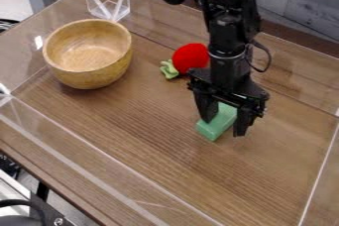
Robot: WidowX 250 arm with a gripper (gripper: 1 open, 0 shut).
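My gripper [223, 113] stands open at the middle right of the table, its fingers on either side of the upper part of a green block [213, 127]. The block lies on the wooden table [139, 156], partly hidden under the gripper. I cannot tell whether the fingers touch it.
A yellow bowl [87, 63] sits at the upper left. A red tomato-like object [188, 55] with a green piece [169, 70] lies behind the gripper. The front and right of the table are otherwise clear.
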